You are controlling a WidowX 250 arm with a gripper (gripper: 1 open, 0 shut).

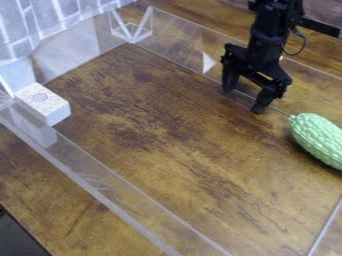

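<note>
My black gripper [251, 84] is at the upper right, low beside the clear plastic wall on the wooden floor of the enclosure. Its fingers are open. A pale green bumpy gourd-like object [317, 140] lies at the right, below and to the right of the gripper. A white speckled block [43, 105] sits at the left on the floor, in the corner of the clear walls.
Clear walls [94, 180] border the wooden surface [167, 160]. Its middle and front are bare. A pale cloth or curtain [47, 30] fills the upper left corner beyond the walls.
</note>
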